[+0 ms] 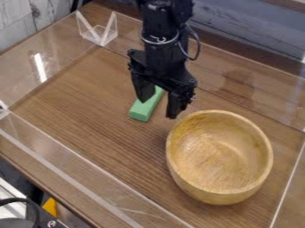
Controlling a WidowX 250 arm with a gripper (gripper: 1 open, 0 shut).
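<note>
My gripper point(160, 96) hangs from the black arm at the upper middle, its dark fingers open and pointing down. A green block point(146, 105) lies on the wooden table just below and left of it, partly behind the fingers. Whether the fingers touch it I cannot tell. A large tan wooden bowl point(218, 178) sits at the lower right, below the gripper.
A clear wire or plastic holder point(98, 28) stands at the upper left. The wooden table point(66, 111) is bare on the left and at the far right. Cables run at the lower left edge.
</note>
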